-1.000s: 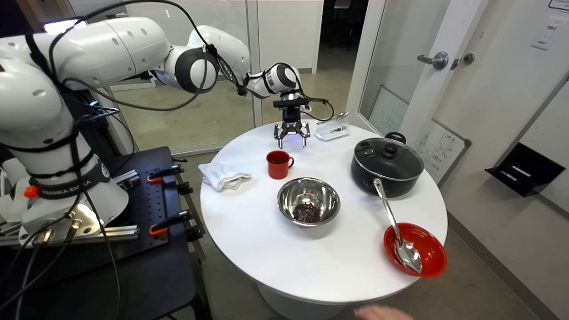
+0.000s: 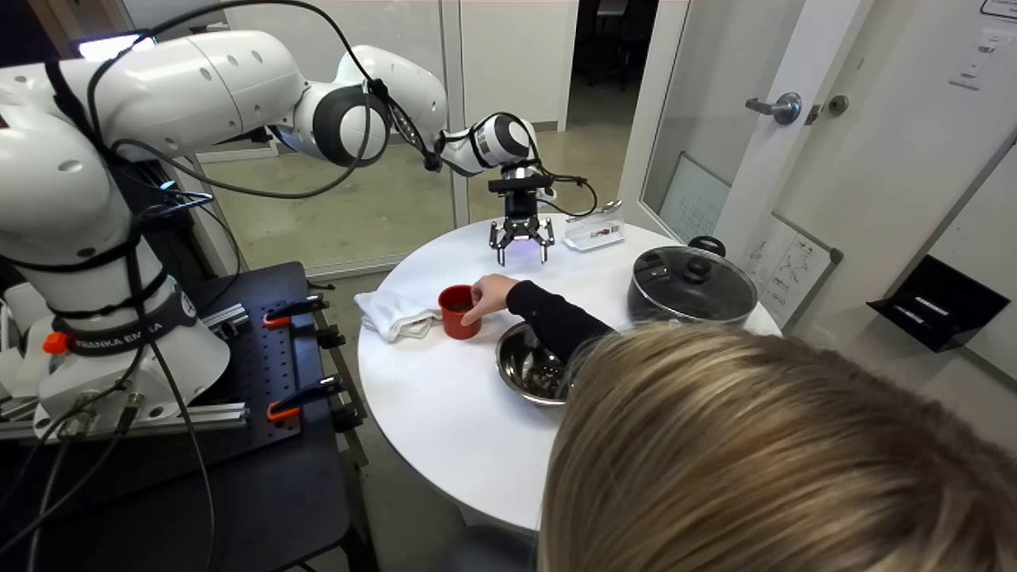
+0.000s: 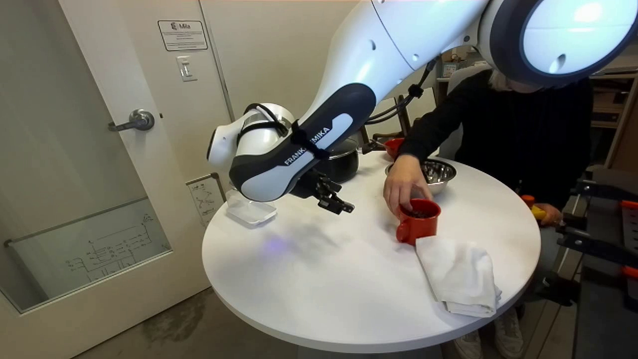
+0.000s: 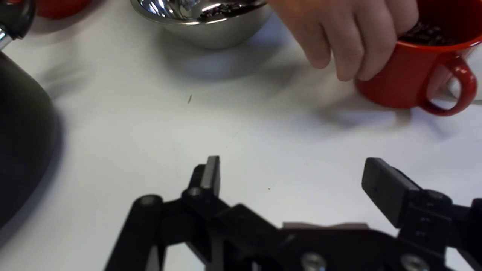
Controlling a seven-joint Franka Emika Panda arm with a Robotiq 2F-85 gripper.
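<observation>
A person's hand [image 4: 357,31] grips the rim of a red mug [image 4: 400,86], which holds dark beans. Beside the mug on the white table is a steel bowl [image 3: 439,174] with more dark beans, partly covered by the person's arm in the first exterior view. My gripper [image 2: 521,256] hangs over the far side of the table, apart from the mug. In the wrist view its two fingers [image 4: 211,174] stand wide apart with only bare table between them, so it is open.
A lidded black pot [image 2: 694,286] stands to the right in the first exterior view. A folded white cloth [image 3: 457,275] lies close by the mug. A clear tray [image 2: 593,233] sits near the table's far edge. The person's head [image 2: 763,448] blocks the near right.
The person has reached in over the table, and the mug has moved left towards the cloth under their hand. My arm and gripper look unmoved.
</observation>
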